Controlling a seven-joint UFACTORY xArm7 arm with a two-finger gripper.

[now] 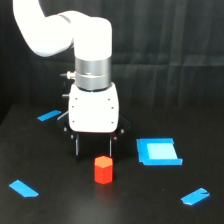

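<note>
A red block (103,170) rests on the black table near the middle front. Behind and above it hangs my gripper (95,150), pointing down from the white arm. Its thin dark fingers stand well apart, and nothing shows between them. The block appears nearer the camera than the fingers, slightly to the right of their middle; the exact gap in depth is hard to judge.
A pale square outlined in blue tape (143,152) lies at the right. Single strips of blue tape mark the front left (23,188), front right (195,197) and back left (49,115). The rest of the table is bare.
</note>
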